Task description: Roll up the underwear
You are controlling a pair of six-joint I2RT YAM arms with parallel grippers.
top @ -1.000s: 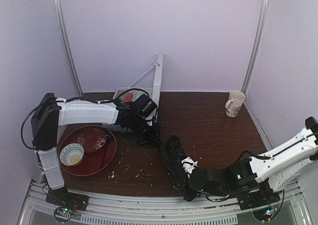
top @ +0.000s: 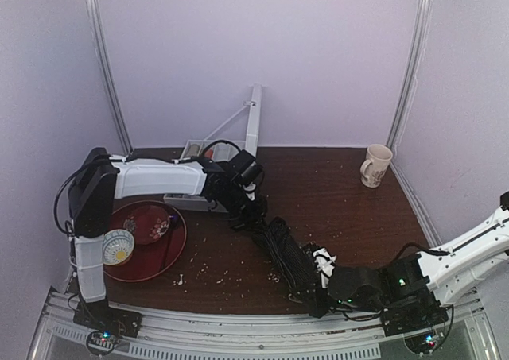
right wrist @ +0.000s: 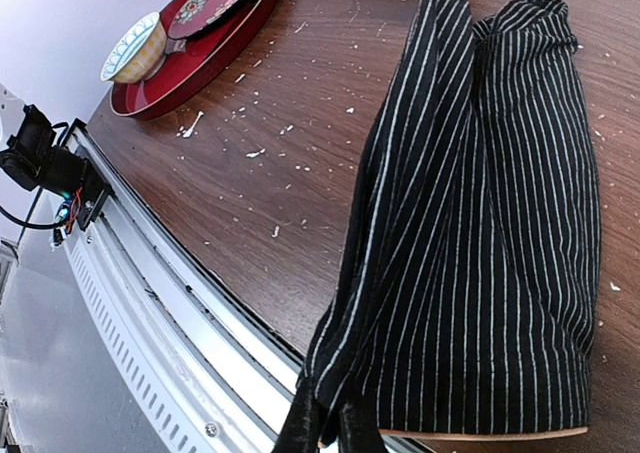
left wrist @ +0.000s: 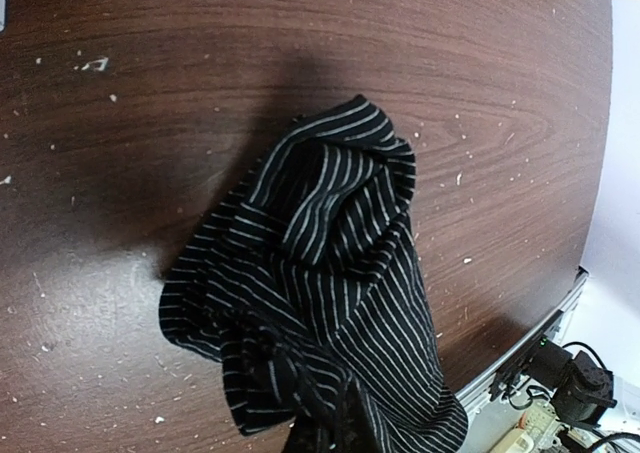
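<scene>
The black underwear with thin white stripes [top: 288, 253] lies lengthwise near the table's front middle, its left side drawn up into a fold. My left gripper [top: 258, 221] is at its far left corner, shut on the cloth, which bunches around the dark fingers at the bottom of the left wrist view. At the near end, my right gripper is shut on a corner of the striped underwear [right wrist: 520, 223]. From that corner a taut fold runs up toward the left gripper. In the left wrist view the underwear [left wrist: 390, 303] looks crumpled, and the fingertips are mostly hidden by it.
A red tray [top: 181, 249] holding a patterned bowl [top: 118, 246] and a dark red dish [top: 145, 221] stands at the left. Behind the left arm is a white box [top: 187, 203]. A mug [top: 376, 165] stands at the back right. The table's right middle is clear.
Both grippers have shifted to the right, the right one farther, together with the near part of the underwear. The left arm has swung slightly right over the tray.
</scene>
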